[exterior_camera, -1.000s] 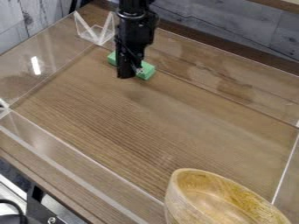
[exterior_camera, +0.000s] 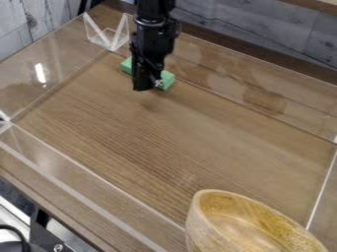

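My black gripper hangs low over the wooden table at the upper middle, in front of a green object that it partly covers. The fingers are small and dark, so whether they are open or shut, or hold anything, I cannot tell.
A yellow bowl-like container sits at the bottom right. Clear plastic braces stand along the left edge, and a dark cable lies off the table at lower left. The middle and right of the wooden surface are otherwise bare.
The gripper has shifted very slightly over the last second, staying by the green object. The rest looks the same.
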